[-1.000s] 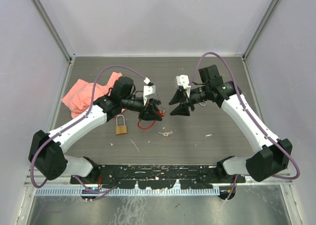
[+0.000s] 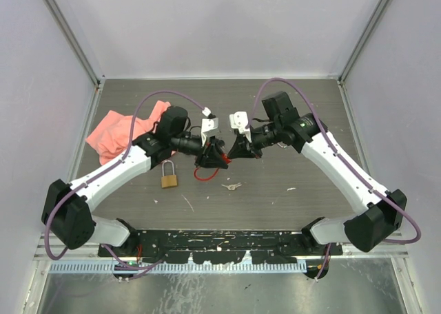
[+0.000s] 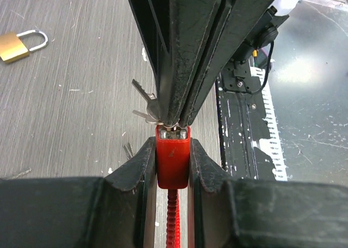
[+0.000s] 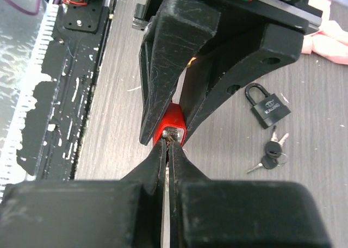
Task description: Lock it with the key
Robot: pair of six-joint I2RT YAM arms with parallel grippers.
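A red lock body (image 3: 173, 169) with a red cable trailing below it stands between the fingers of my left gripper (image 2: 224, 157), which is shut on it. Its silver end (image 4: 173, 132) faces my right gripper. The right fingertips are shut together right at that end, around a small metal part largely hidden by them. I cannot tell whether that part is a key. The two grippers meet above the middle of the table. Several silver keys (image 2: 231, 186) lie on the table just in front of the grippers.
A gold padlock (image 2: 169, 175) lies on the left, near a pink cloth (image 2: 124, 131). Another gold padlock (image 3: 13, 47) is in the left wrist view. Behind the grippers lie a black padlock (image 4: 270, 111) and black-headed keys (image 4: 271, 154). The front right of the table is mostly clear.
My right gripper has moved left, from apart and open to the lock's metal end, and its fingers have come together there. The left arm and red lock have stayed in place.
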